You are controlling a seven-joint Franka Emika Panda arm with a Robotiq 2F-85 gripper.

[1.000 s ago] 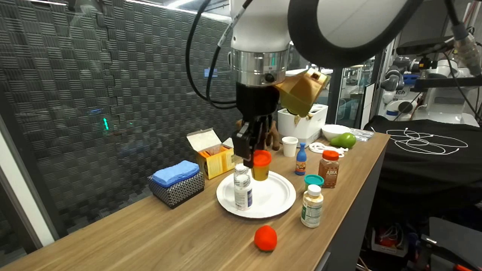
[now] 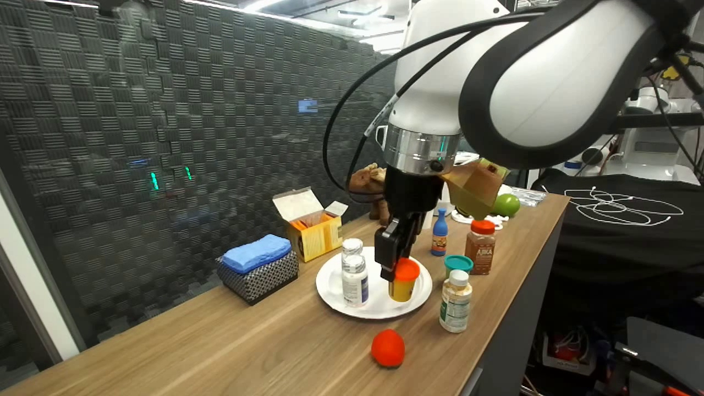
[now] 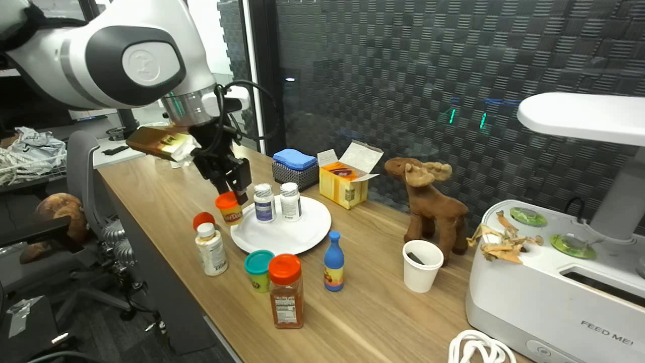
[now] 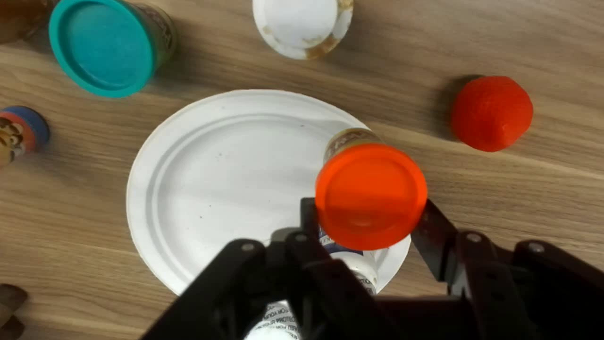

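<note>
My gripper is shut on an orange-lidded, yellow Play-Doh tub (image 4: 371,195), one finger on either side of its lid. In the second exterior view the tub (image 3: 229,208) is upright beside two white bottles, near the edge of the white plate (image 3: 314,225). From the first exterior view it appears over the plate's near right part; whether its base touches the plate I cannot tell. The two white-capped bottles (image 2: 355,280) stand on the plate. Fingers of my gripper (image 2: 394,260) partly hide the tub's left side there.
Close to the plate stand a white-capped supplement bottle (image 2: 455,301), a teal-lidded tub (image 3: 259,266), a red-lidded spice jar (image 3: 285,290) and a blue bottle (image 3: 333,261). A red object (image 2: 388,347) lies in front. Behind are a yellow box (image 2: 313,231) and a blue cloth (image 2: 256,253).
Gripper and tub have moved right and lower in the first exterior view, from above the back of the plate toward its near right part. The other objects have stayed put.
</note>
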